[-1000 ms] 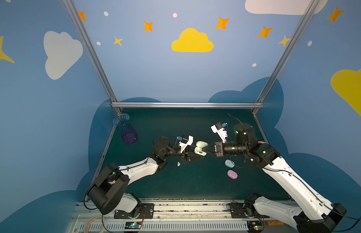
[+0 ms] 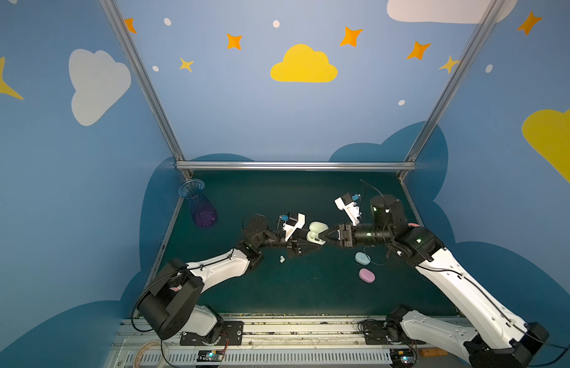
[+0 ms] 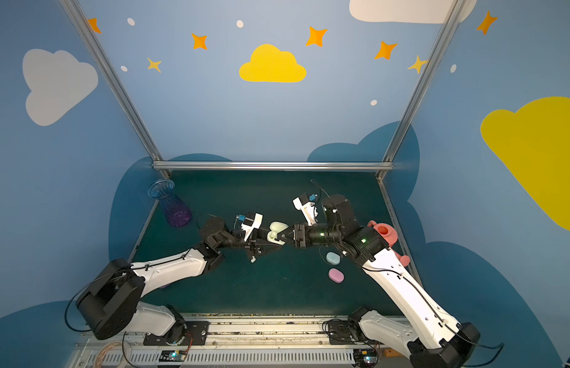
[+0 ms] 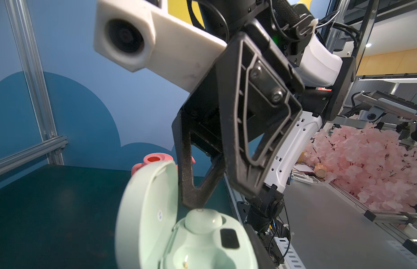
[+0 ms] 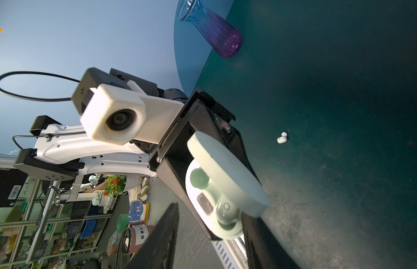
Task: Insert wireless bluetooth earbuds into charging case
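The pale green charging case [image 4: 147, 219] is clamped in my left gripper [image 2: 316, 244], its lid raised. One white-green earbud [image 5: 226, 211] sits in one socket of the case, while the other socket [image 5: 199, 178] is empty. My right gripper is at the case with its fingers apart; in the left wrist view one fingertip is just above the seated earbud. Nothing shows held between those right fingers. A second white earbud [image 5: 282, 138] lies on the dark green table, below the left gripper in the top left view.
A blue-purple vase [image 2: 202, 208] stands at the left back. A blue oval case [image 2: 362, 258] and a pink one [image 2: 367, 276] rest on the table to the right. Against the right wall is a red watering can [image 3: 386, 233]. The front middle of the table is clear.
My right gripper has shifted slightly right and toward the back. The left arm and the case stay about where they were.
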